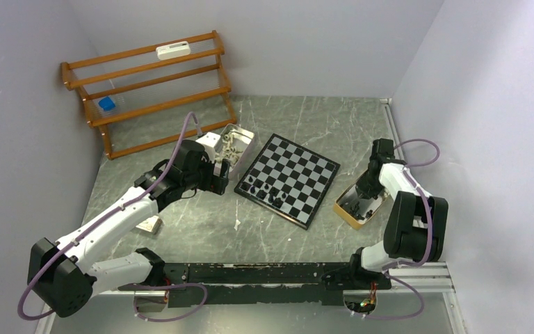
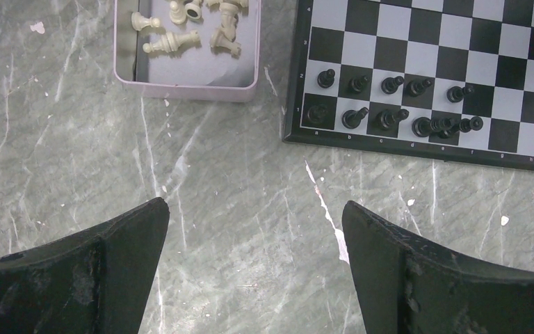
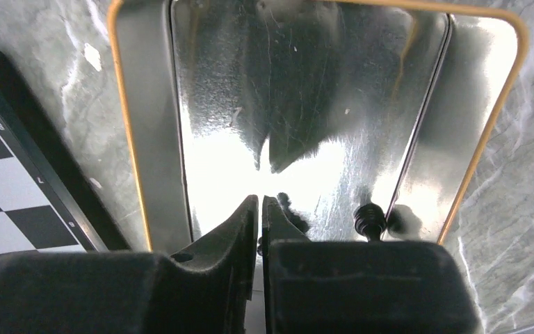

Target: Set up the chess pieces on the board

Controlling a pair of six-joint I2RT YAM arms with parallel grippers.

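Observation:
The chessboard (image 1: 288,163) holds several black pieces (image 2: 354,118) along its near side. My left gripper is open above the table, left of the board, with nothing between its fingers. My right gripper is over the gold-rimmed box (image 1: 348,217), its fingertips close together; whether anything is between them is unclear. A black piece (image 3: 370,223) in the box shows right of those fingers, with other dark pieces partly hidden under the gripper.
A pale box of white pieces (image 2: 181,83) sits left of the board. A wooden rack (image 1: 146,113) stands at the back left. The near middle of the table is clear.

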